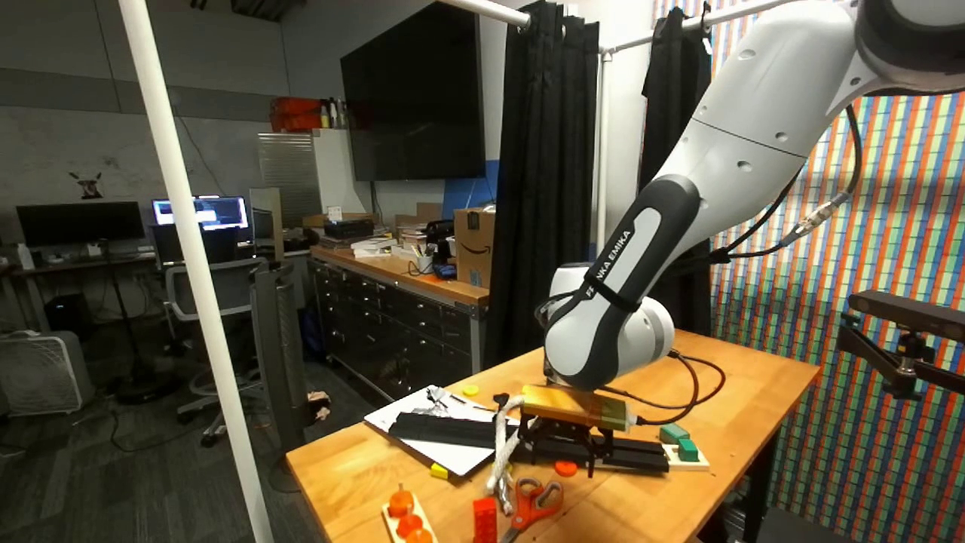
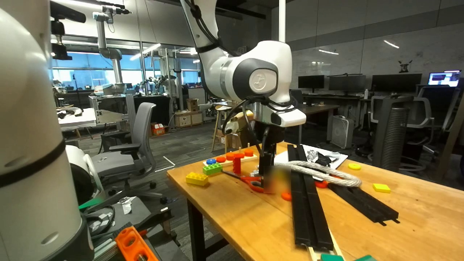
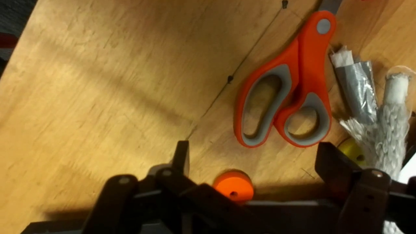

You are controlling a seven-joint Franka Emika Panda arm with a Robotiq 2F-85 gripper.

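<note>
My gripper is open, its two dark fingers wide apart just above the wooden table. Between and slightly below the fingertips in the wrist view lies an orange disc (image 3: 234, 186) with a small hole, partly covered by the gripper body. Orange-and-grey scissors (image 3: 288, 87) rest on the table ahead of the fingers, handles toward me. A white rope (image 3: 391, 128) with a taped end lies by the right finger, beside a yellow round piece (image 3: 352, 151) partly hidden by it. In exterior view 1 the gripper hangs low in front of the black track (image 1: 633, 454).
A red block (image 1: 485, 519) and a peg board with orange rings (image 1: 408, 523) stand near the table edge. Green blocks (image 1: 687, 449) sit on another board. A white sheet (image 1: 466, 460) lies under the track. The wrist view's left side shows bare table.
</note>
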